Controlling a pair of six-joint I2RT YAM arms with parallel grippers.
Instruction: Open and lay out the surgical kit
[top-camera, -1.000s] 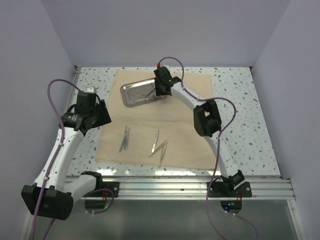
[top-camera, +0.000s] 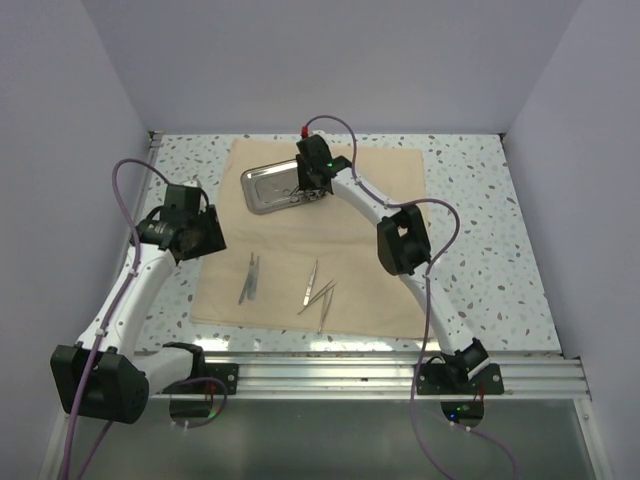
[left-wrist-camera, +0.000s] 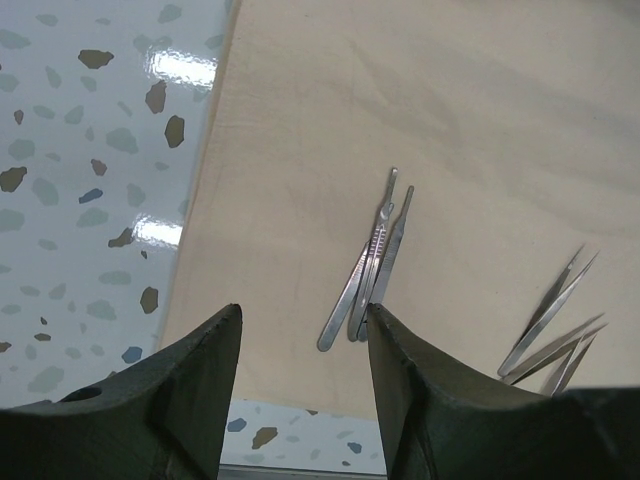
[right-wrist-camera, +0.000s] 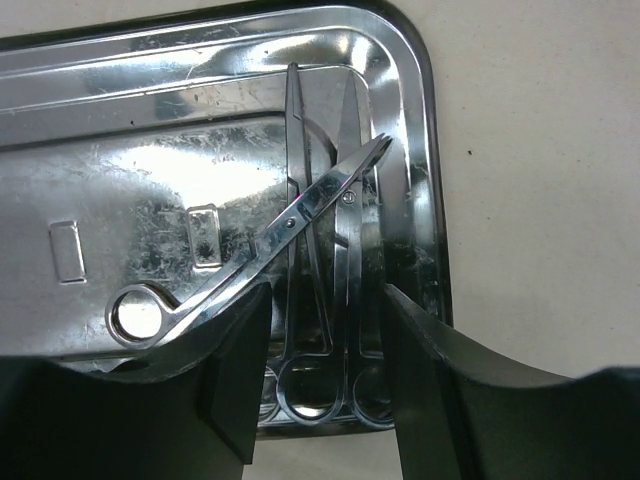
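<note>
A steel tray (top-camera: 268, 188) lies at the back of the beige cloth. Several scissor-like instruments (right-wrist-camera: 298, 210) lie crossed in its right end. My right gripper hangs open over their handles. On the front of the cloth lie slim steel handles (left-wrist-camera: 372, 265) at the left and several tweezers (left-wrist-camera: 545, 315) toward the middle. My left gripper is open above the cloth's left side, nothing between its fingers.
The speckled table (top-camera: 480, 250) shows around the cloth (top-camera: 380, 290). The cloth's middle and right front are otherwise bare. Grey walls border the table at back and sides.
The right gripper has shifted left over the tray. The left arm has moved slightly toward the right.
</note>
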